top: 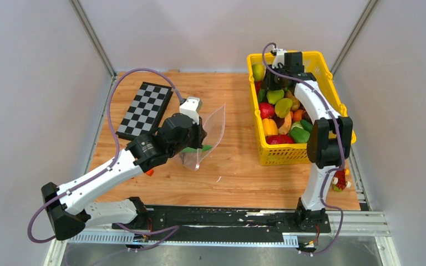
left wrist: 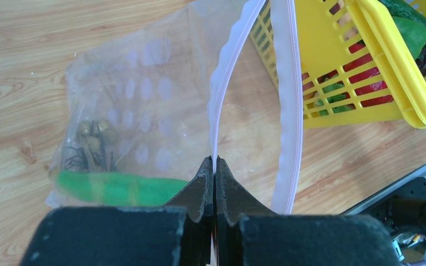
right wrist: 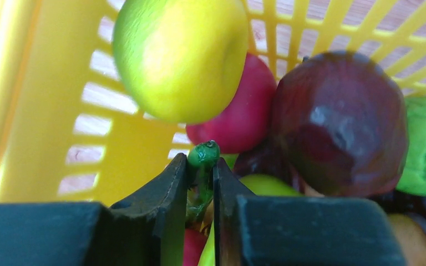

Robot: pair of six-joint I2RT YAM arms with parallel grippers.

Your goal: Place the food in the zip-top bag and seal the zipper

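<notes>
A clear zip top bag stands with its mouth parted, a long green vegetable and a pale rooted item inside. My left gripper is shut on one edge of the bag's mouth. Over in the yellow basket, my right gripper is closed around a dark green cucumber-like vegetable, whose tip pokes up between the fingers. Its lower part is mostly hidden by the fingers.
Close to the right gripper are a yellow-green fruit, a dark red round fruit and the basket's slatted wall. A checkered board lies at the back left. Bare tabletop separates bag and basket.
</notes>
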